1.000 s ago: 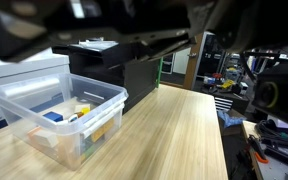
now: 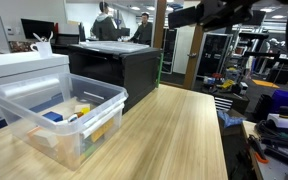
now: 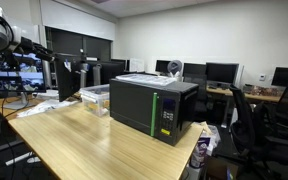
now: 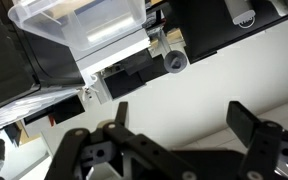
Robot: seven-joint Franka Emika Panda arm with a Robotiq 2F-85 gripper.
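Note:
In the wrist view my gripper stands open; its two dark fingers are wide apart and hold nothing. The dark arm (image 2: 189,16) reaches in at the top right of exterior view 1, well above the table. A clear plastic bin (image 2: 39,137) sits on the table's left side, holding a blue item (image 2: 52,117) and several other small things. From the opposite side, exterior view 2 has the arm (image 3: 4,42) raised at the far left, away from the bin (image 3: 88,97). At this range its fingers are too small to make out.
A black microwave (image 3: 134,108) with a green strip stands on the wooden table (image 3: 76,138), with papers on top. The table's front and right (image 2: 179,125) are bare. Office chairs (image 3: 246,125) and monitors stand beyond it.
The arm has swung up and to the right in exterior view 1, uncovering the area over the bin and microwave. The bin and its contents have not moved.

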